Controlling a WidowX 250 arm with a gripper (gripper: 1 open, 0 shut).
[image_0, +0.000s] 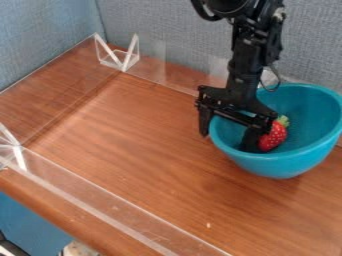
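Note:
A turquoise bowl (298, 157) stands on the wooden table at the right. Inside it lies a red strawberry (273, 135) with a green top, partly behind my black gripper (235, 131). The gripper hangs over the bowl's left side, open, its lower parts reaching down into the bowl beside the strawberry. Its fingertips are dark and partly hidden, so exactly what they touch is unclear.
The wooden table (107, 140) is bare to the left and in front. Clear plastic edging (123, 57) runs along the back and the near left edge. Grey padded walls stand behind.

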